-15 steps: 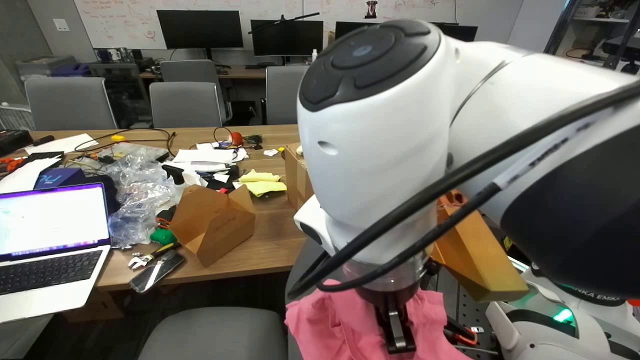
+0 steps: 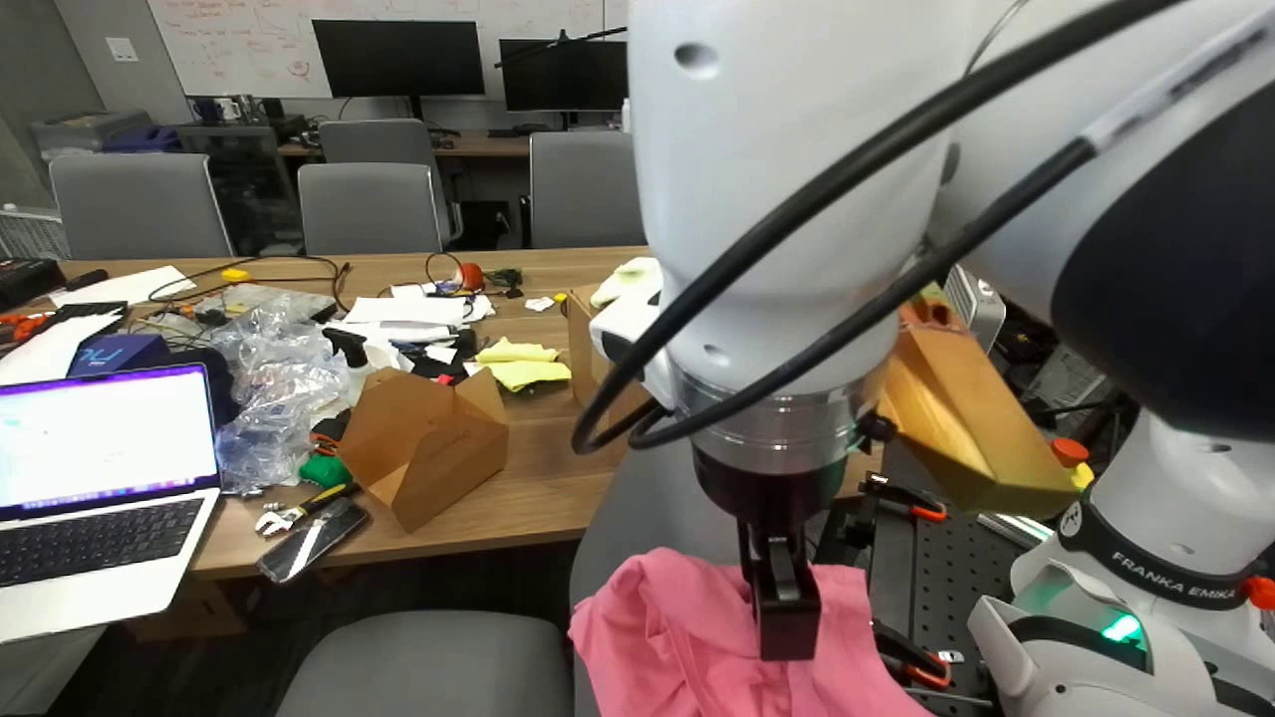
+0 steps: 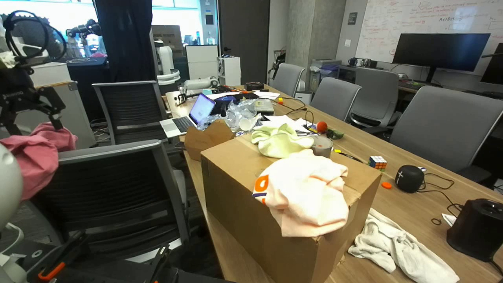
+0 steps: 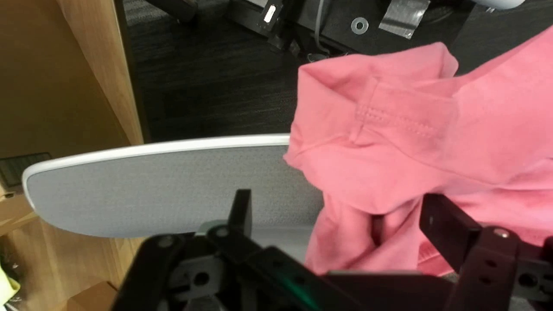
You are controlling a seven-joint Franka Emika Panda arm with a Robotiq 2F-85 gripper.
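A pink cloth garment [image 2: 681, 633] hangs in folds over the corner of a grey chair back [image 4: 171, 186]. In the second exterior view the same garment [image 3: 35, 160] appears at the left edge. My gripper is open just above it, its fingers wide apart. The right finger [image 4: 448, 228] overlaps the pink folds in the wrist view, while the left finger [image 4: 241, 212] is over the bare chair back. Whether either fingertip touches the cloth I cannot tell.
A large cardboard box [image 3: 254, 221] carries a peach cloth [image 3: 309, 193] and a pale green cloth [image 3: 283, 139]. A white cloth [image 3: 401, 247] lies beside it on the table. An open brown carton [image 2: 424, 448] and a laptop [image 2: 102, 478] are farther left.
My arm and gripper have risen, and the hand now hangs more upright. The pink garment remains draped in about the same place.
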